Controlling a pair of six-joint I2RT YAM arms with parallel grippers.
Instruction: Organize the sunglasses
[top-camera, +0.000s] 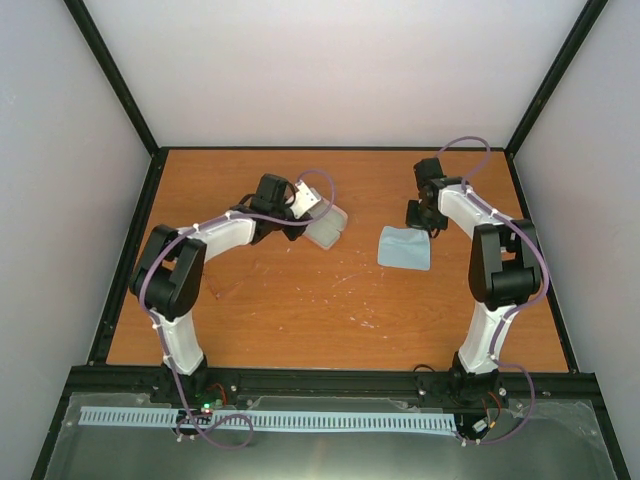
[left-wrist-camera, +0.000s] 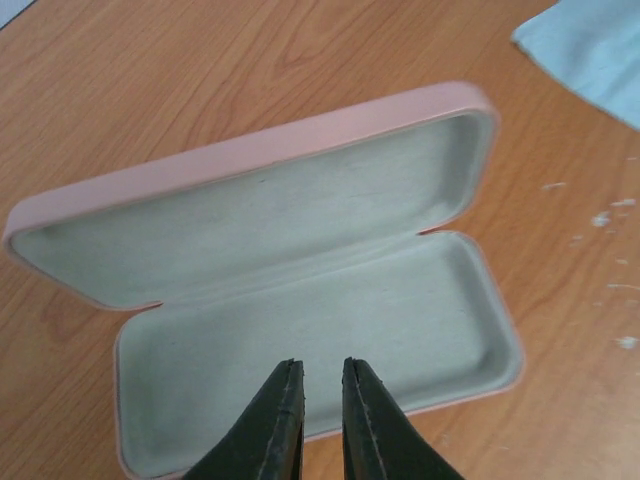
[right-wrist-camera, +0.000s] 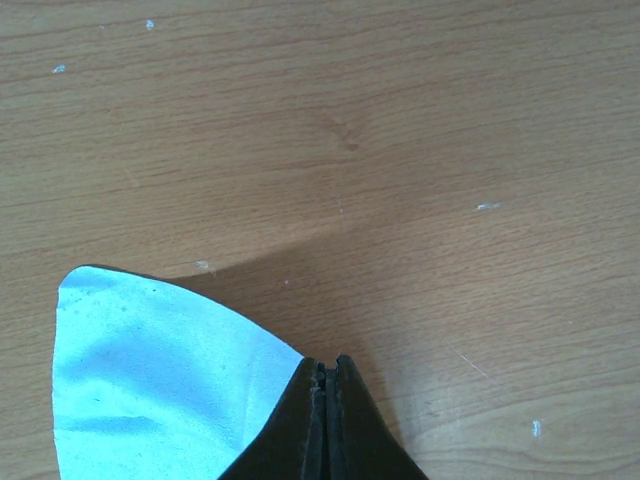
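Note:
An empty glasses case (top-camera: 325, 230), pink outside and pale inside, lies open at the centre left; in the left wrist view its lid (left-wrist-camera: 250, 220) stands behind the shallow base (left-wrist-camera: 300, 340). My left gripper is over the base, fingers slightly apart with nothing visible between them. A light blue cloth (top-camera: 404, 250) lies flat right of the case. My right gripper is shut at the cloth's corner (right-wrist-camera: 160, 370); whether cloth is pinched between the fingertips is unclear. I see no sunglasses; the arms may hide part of the table.
The wooden table (top-camera: 300, 310) is clear along its front and between case and cloth. Walls and a dark frame (top-camera: 133, 250) surround it.

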